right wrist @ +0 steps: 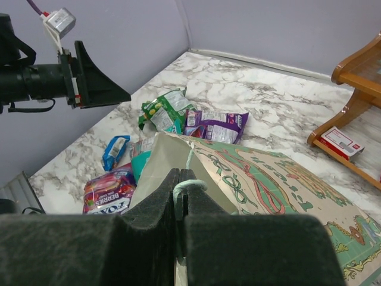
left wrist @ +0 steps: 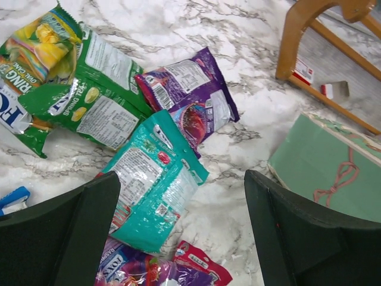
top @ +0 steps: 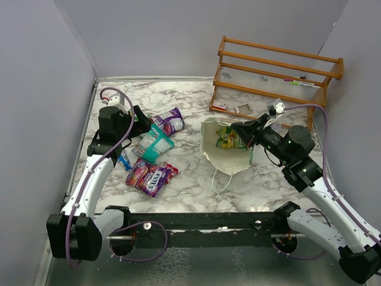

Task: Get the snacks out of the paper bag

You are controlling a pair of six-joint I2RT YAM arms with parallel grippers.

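Note:
The paper bag (top: 223, 161) stands open at the right of the table, a yellow-green snack (top: 231, 137) inside. My right gripper is shut at its top edge, with the pale cord handle between or against the fingertips. My left gripper (top: 143, 119) is open, empty, above the snacks taken out: a teal pouch (left wrist: 155, 179), green bags (left wrist: 107, 113), a purple pouch (left wrist: 190, 101), a purple pack (top: 146, 176) and a small blue pack (right wrist: 115, 152).
A wooden rack (top: 274, 59) stands at the back right, with small boxes (right wrist: 341, 141) under it. Bare marble lies in front of the snacks and along the back.

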